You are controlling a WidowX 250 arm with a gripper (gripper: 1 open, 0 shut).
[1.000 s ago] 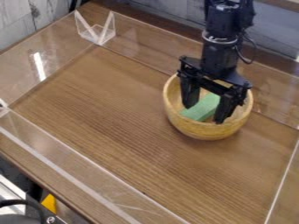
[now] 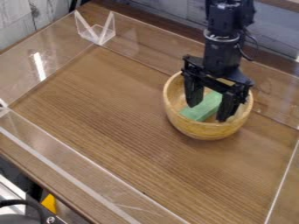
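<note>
A wooden bowl (image 2: 187,124) sits on the right part of the table, holding a green object (image 2: 204,107). My black gripper (image 2: 211,96) is over and partly inside the bowl, open, with its fingers to either side above the green object. The fingers hide part of the green object and of the bowl's back rim.
The brown wooden table (image 2: 105,140) is clear to the left and in front. A clear plastic holder (image 2: 96,28) stands at the back left. Some dark and yellow items are at the lower-left edge, outside the table.
The gripper has shifted very slightly over the bowl; the bowl and green object look almost unchanged.
</note>
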